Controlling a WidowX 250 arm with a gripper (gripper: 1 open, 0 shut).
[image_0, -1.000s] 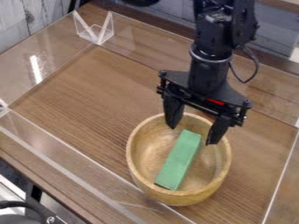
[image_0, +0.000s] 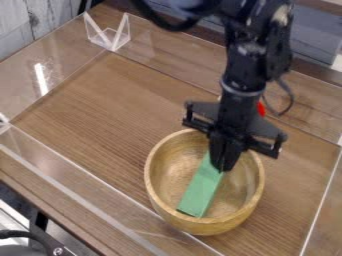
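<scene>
The black gripper (image_0: 225, 136) hangs over the back part of a tan oval bowl (image_0: 173, 192), low and near the back end of a flat green piece (image_0: 201, 190) that lies inside it. The gripper's lower tips overlap that piece's end in this view, so whether they touch or hold it cannot be told. Part of a red object (image_0: 261, 109) shows behind the arm at the right, mostly hidden.
A clear plastic rack or holder (image_0: 107, 32) stands at the back left. The wooden table (image_0: 94, 110) has free room left of the bowl and at the right. A grey rail or edge runs along the back right.
The gripper has come down and slightly forward into the area of the bowl, over the green piece's back end. The bowl and green piece look about where they were.
</scene>
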